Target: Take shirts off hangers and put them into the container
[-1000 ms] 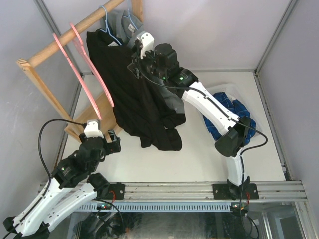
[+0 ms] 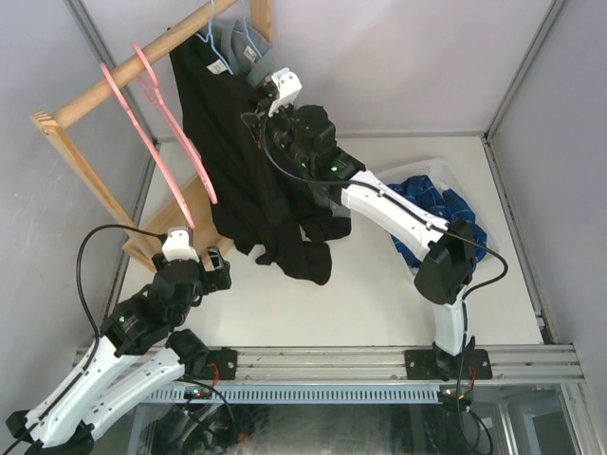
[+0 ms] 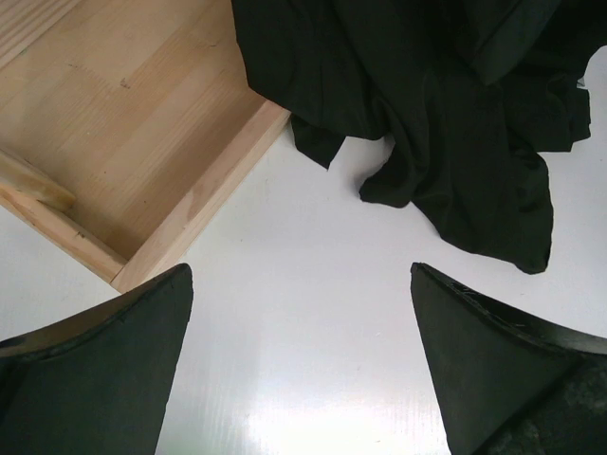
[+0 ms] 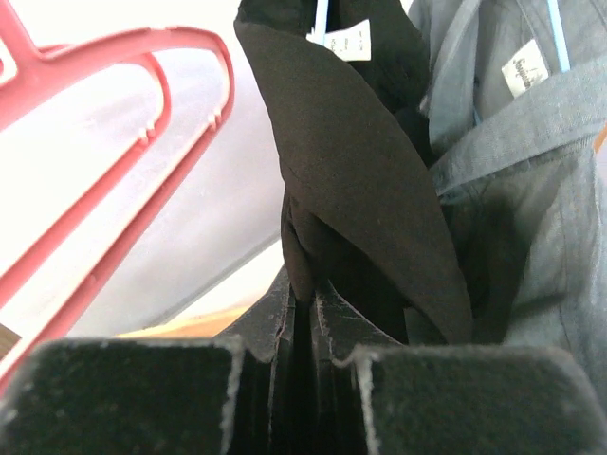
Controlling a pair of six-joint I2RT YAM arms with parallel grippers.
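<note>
The black shirt (image 2: 223,133) hangs from a blue hanger (image 2: 211,38) on the wooden rack, its hem low over the white floor. In the right wrist view a fold of the shirt (image 4: 365,171) runs down between the fingers of my right gripper, which is shut on it below the collar. The hanger (image 4: 321,17) still passes by the white collar label there. My left gripper stands open and empty, low in front of the rack, with the shirt's hem (image 3: 474,209) beyond its fingertips.
Two pink hangers (image 2: 180,133) dangle from the rack's bar (image 2: 142,62), left of the shirt. A grey garment (image 4: 560,218) hangs close behind it on the right. Blue checked cloth (image 2: 436,210) lies in a clear bin at right. The front floor (image 2: 313,313) is clear.
My right gripper has moved slightly. The shirt's hem has risen and shifted left. My left arm stays still.
</note>
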